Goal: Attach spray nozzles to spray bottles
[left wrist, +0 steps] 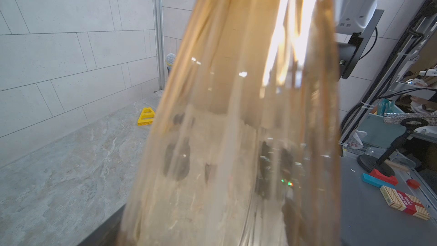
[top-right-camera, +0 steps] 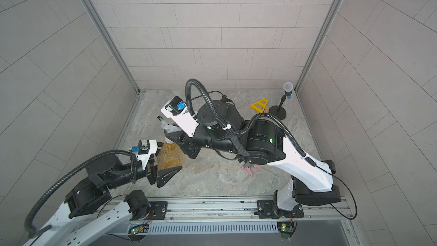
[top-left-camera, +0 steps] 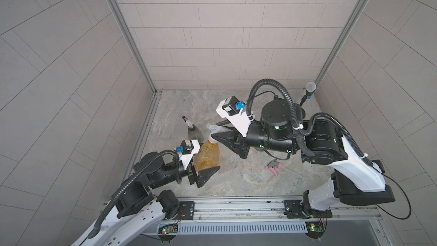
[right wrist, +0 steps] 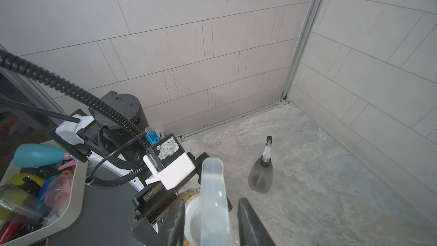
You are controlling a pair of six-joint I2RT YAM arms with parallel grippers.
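An amber bottle (top-left-camera: 205, 158) is held between the fingers of my left gripper (top-left-camera: 204, 174) and fills much of the left wrist view. A translucent white nozzle (right wrist: 212, 186) with a white collar is at its top, between the part-open fingers of my right gripper; whether they touch it I cannot tell. A grey bottle (right wrist: 260, 175) with a black-tipped nozzle stands upright behind, toward the left. A pink-and-grey nozzle (top-left-camera: 273, 166) lies on the floor below the right arm.
A yellow triangular piece (top-right-camera: 259, 105) and a stand (top-right-camera: 277, 112) are at the back right. The right arm spans the middle. The floor (right wrist: 327, 177) around the grey bottle is clear. Tiled walls enclose the space.
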